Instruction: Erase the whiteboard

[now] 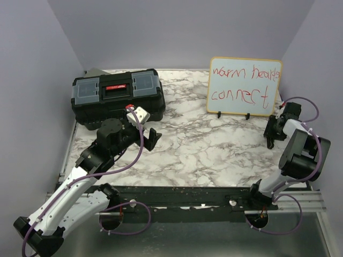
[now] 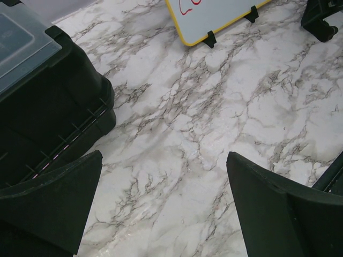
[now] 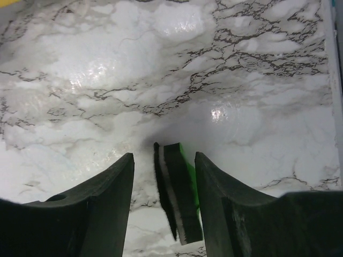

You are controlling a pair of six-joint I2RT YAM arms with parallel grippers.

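Observation:
The whiteboard (image 1: 244,87) stands upright at the back right, with red handwriting reading "warm hearts connect". Below its right end, a small black and green eraser (image 3: 183,206) is between the fingers of my right gripper. The right finger (image 3: 211,184) is close against the green side, while a gap shows between the left finger and the dark side; whether it is touched I cannot tell. From above, the eraser (image 1: 270,142) looks dark and narrow. My left gripper is open and empty above the table, beside the toolbox.
A large black toolbox (image 1: 118,96) occupies the back left. Black clips (image 1: 247,116) support the board's lower edge. The marble table (image 1: 198,150) is bare across the middle, and the right wall (image 1: 316,69) rises close beside my right arm.

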